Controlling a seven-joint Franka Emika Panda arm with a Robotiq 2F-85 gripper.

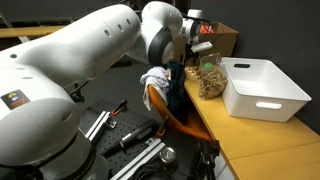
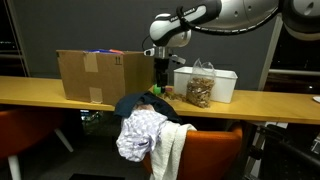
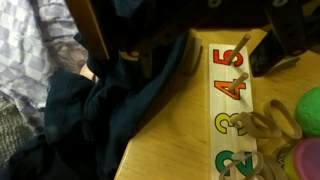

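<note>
In the wrist view my gripper stands open over the table, with no object held between its fingers. Below it lies a wooden number board with coloured digits and upright pegs; the 5 and 4 are nearest the fingers. Tan rings sit around the lower part of the board. To the right are a green ball and a pink-and-yellow tub. In the second exterior view the gripper hangs just above the table, beside the cardboard box.
A cardboard box stands left of the gripper, a filled clear bag and a white bin to the right. Dark cloth and checked cloth drape over the chair at the table edge. Bare tabletop lies nearer the base.
</note>
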